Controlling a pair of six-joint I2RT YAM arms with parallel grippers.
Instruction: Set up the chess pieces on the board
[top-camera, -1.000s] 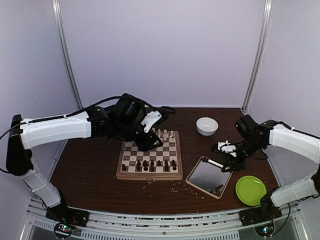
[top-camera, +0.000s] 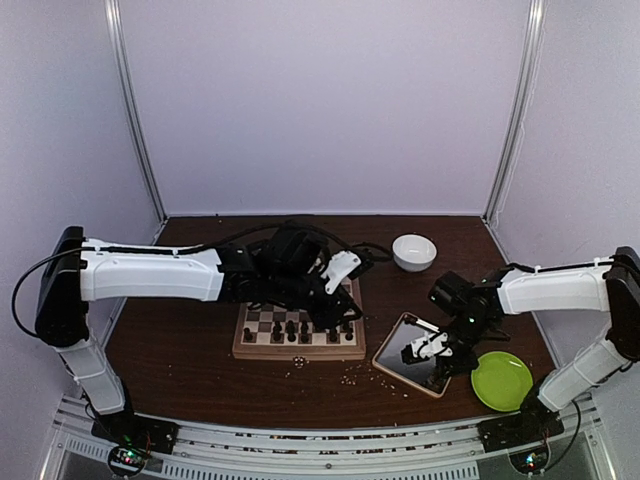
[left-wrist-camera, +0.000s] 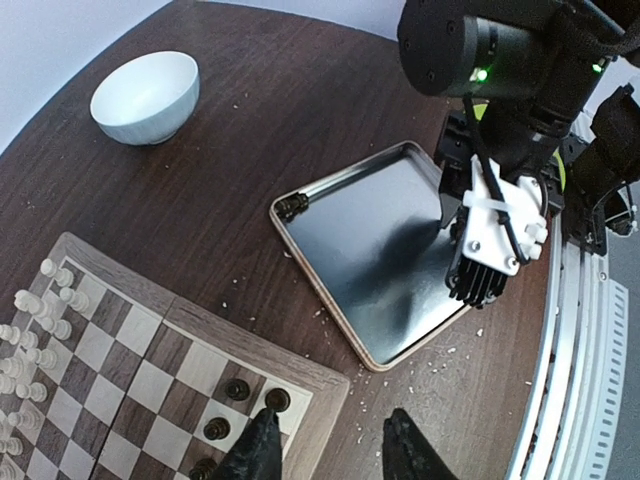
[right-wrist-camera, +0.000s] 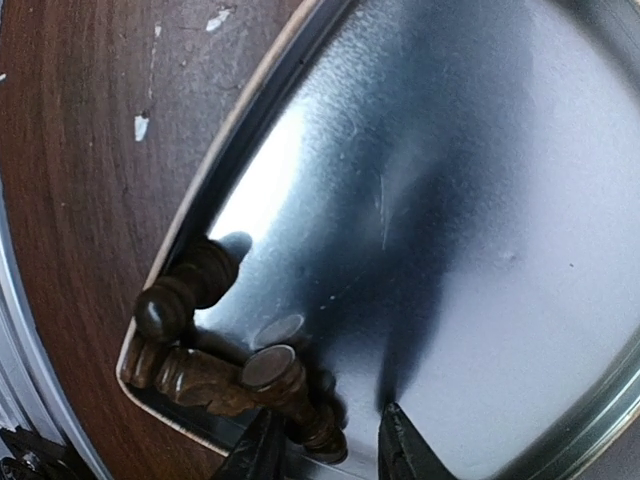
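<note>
The chess board (top-camera: 300, 351) lies at the table's centre-left. White pieces (left-wrist-camera: 34, 388) line its far side, and dark pieces (top-camera: 291, 330) stand along its near side. My left gripper hangs over the board's right edge, its fingers apart and nothing between them. In the metal tray (left-wrist-camera: 325, 288), several dark pieces (right-wrist-camera: 205, 380) lie tipped over in one corner, and another dark piece (left-wrist-camera: 291, 206) lies in the opposite part. Low over the cluttered corner is my right gripper, open, with one dark piece (right-wrist-camera: 275, 368) close to its left finger.
A white bowl (top-camera: 414, 252) stands behind the tray. The green plate (top-camera: 501, 381) sits to the tray's right, under the right arm. Small pale chips (top-camera: 355, 378) lie scattered in front of the board. The left arm covers much of the board from above.
My left gripper has moved right across the board toward its right edge. The right gripper has come left and toward the near corner of the tray, over the lying pieces.
</note>
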